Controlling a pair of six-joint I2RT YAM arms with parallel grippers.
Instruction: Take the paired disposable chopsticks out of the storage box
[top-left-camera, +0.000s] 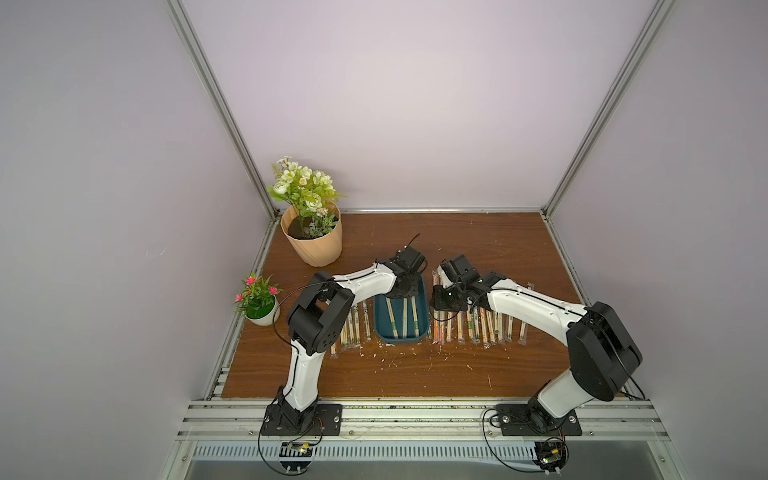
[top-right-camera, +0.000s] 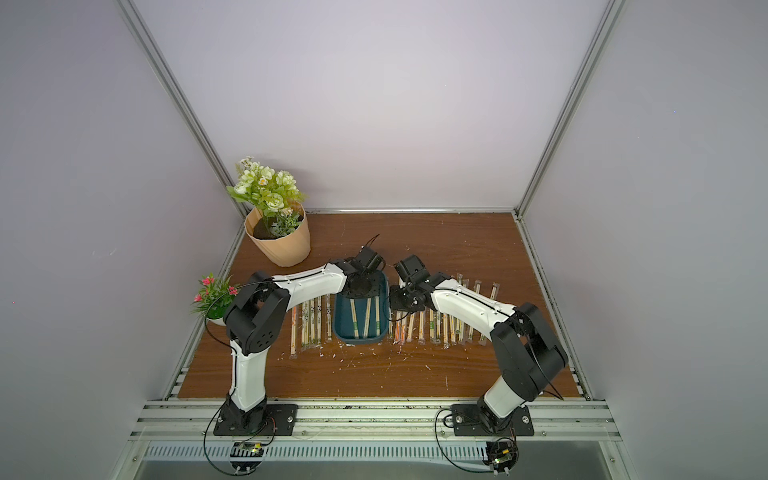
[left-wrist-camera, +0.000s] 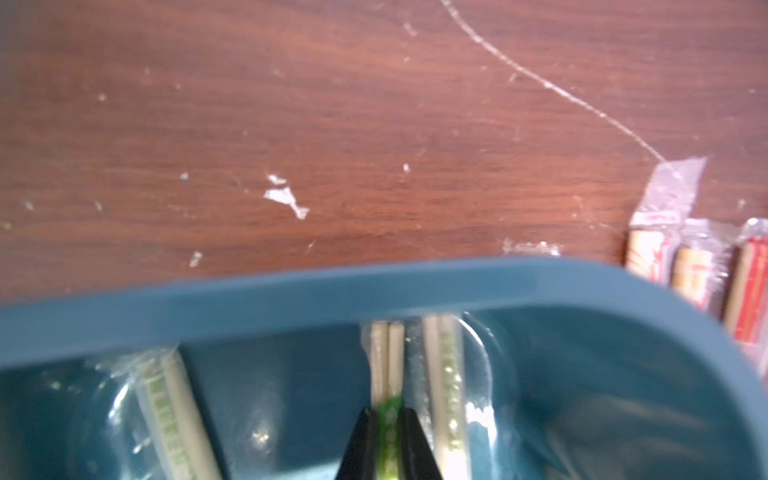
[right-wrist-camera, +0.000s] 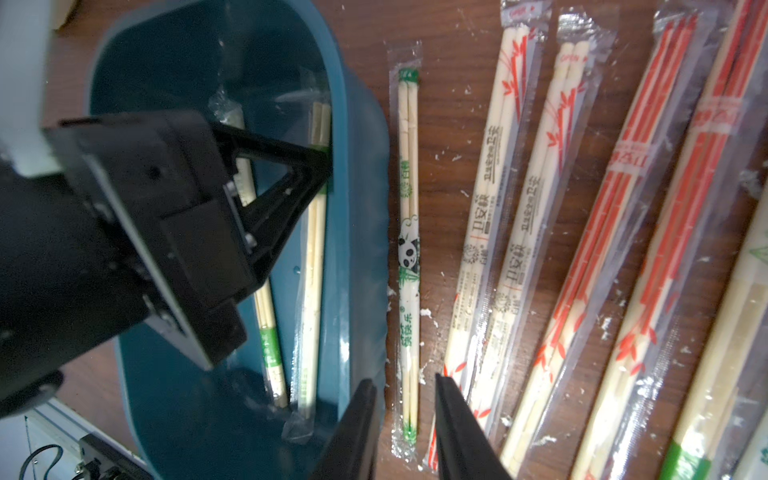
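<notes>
Inside the blue storage box (left-wrist-camera: 512, 280) lie wrapped chopstick pairs: one at the left (left-wrist-camera: 180, 416), a green-banded pair (left-wrist-camera: 388, 360) in the middle and another (left-wrist-camera: 448, 384) beside it. My left gripper reaches into the box, its fingertips on either side of the middle pair at the green band; whether they grip it is unclear. My right gripper hovers just right of the box, its fingers apart with no chopsticks seen held between them, over the wrapped pairs on the table.
Rows of wrapped chopsticks (top-left-camera: 488, 324) lie on both sides of the box. A large flowerpot (top-left-camera: 312, 244) stands at the back left, a small pink-flowered pot (top-left-camera: 262, 312) at the left edge. The front strip of the table is mostly clear.
</notes>
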